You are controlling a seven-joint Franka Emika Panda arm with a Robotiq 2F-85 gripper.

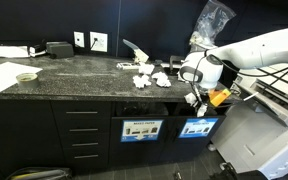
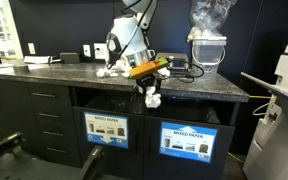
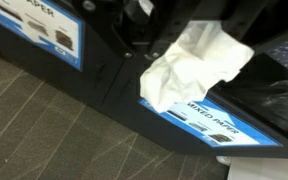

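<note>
A crumpled white paper hangs from my gripper, which is shut on it. In the wrist view, the paper hides most of the fingertips. The gripper is at the counter's front edge, above the open bins. Below the paper in the wrist view is the front of the bin labelled MIXED PAPER. Several more crumpled white papers lie on the dark counter, left of the arm in exterior view 1.
A second labelled bin adjoins the mixed-paper bin on its left. A clear plastic bag stands at the back of the counter. Drawers fill the cabinet to the left. Clear plastic shows inside the bin at right in the wrist view.
</note>
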